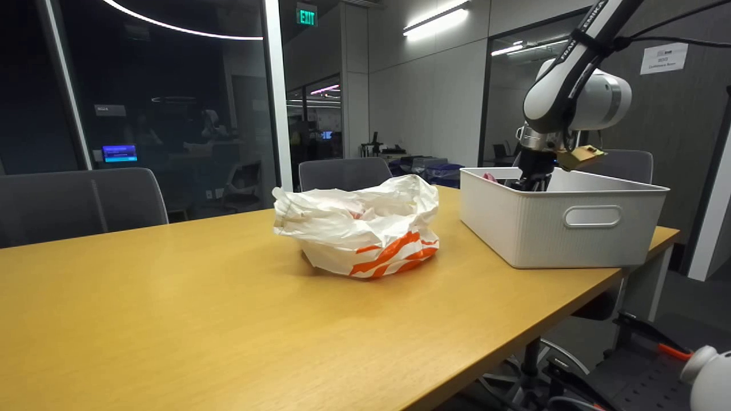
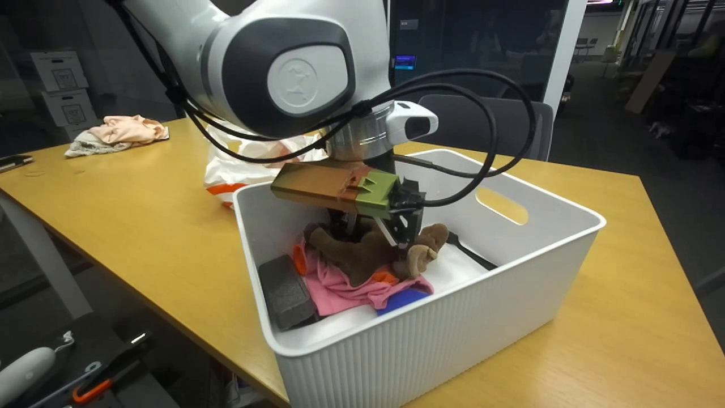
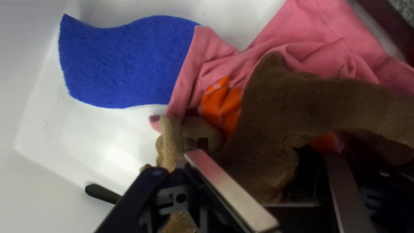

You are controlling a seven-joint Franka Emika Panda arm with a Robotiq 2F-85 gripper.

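Down inside the white bin [image 2: 435, 347], my gripper straddles a brown plush toy [image 2: 360, 258]. Its fingers stand apart, with part of the plush body between them; how firmly they touch it is hidden. In the wrist view the plush toy [image 3: 295, 105] stretches off to the right, and its tan end sits beside the left finger [image 3: 233, 190]. Under the toy lies a pink cloth with orange patches [image 3: 310, 42]. A blue wavy felt piece [image 3: 124, 62] is partly tucked beneath that cloth.
A dark grey block [image 2: 285, 292] fills one bin corner, and a black-handled item [image 2: 472, 251] lies by the opposite wall. Outside, a white plastic bag [image 1: 363, 226] sits on the table [image 1: 171, 315]. The bin's walls surround my gripper.
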